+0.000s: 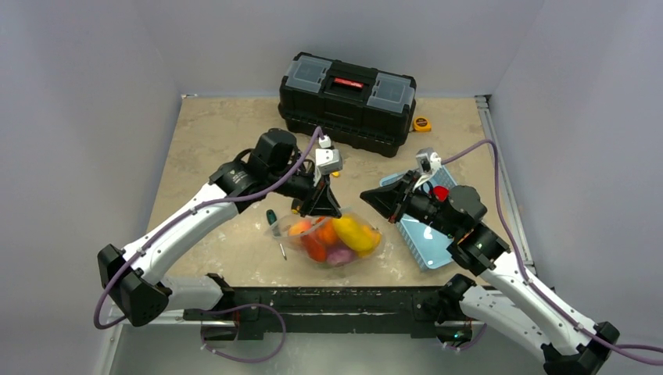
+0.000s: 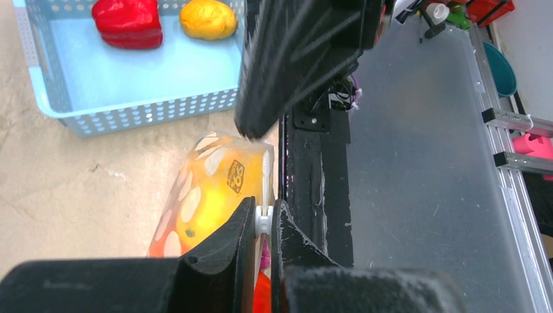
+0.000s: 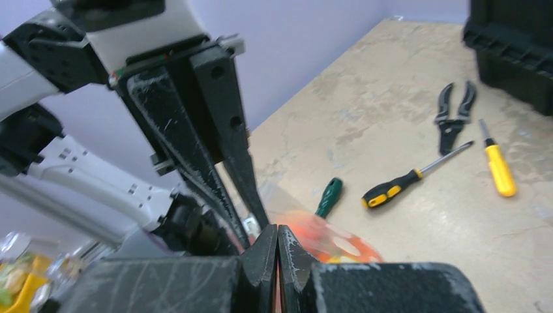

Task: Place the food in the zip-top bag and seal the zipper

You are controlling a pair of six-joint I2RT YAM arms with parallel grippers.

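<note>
The clear zip top bag [image 1: 324,254] hangs from my left gripper [image 1: 338,215] above the table's front part. Inside it are a yellow pepper [image 1: 356,233], orange and red pieces, and a purple onion [image 1: 340,256]. Seen from the left wrist, the left gripper is shut on the white zipper slider [image 2: 264,215] at the bag's top edge. My right gripper [image 1: 367,197] is apart from the bag, to its upper right. In the right wrist view the right fingers [image 3: 259,261] meet with nothing visible between them. Whether the zipper is sealed along its length cannot be told.
A blue basket [image 1: 426,254] stands under the right arm, holding a red pepper [image 2: 127,23] and a yellow one [image 2: 207,18]. Left of the bag lies a green-handled screwdriver [image 1: 272,219]; pliers [image 3: 453,120] lie farther back. The black toolbox [image 1: 348,101] blocks the rear.
</note>
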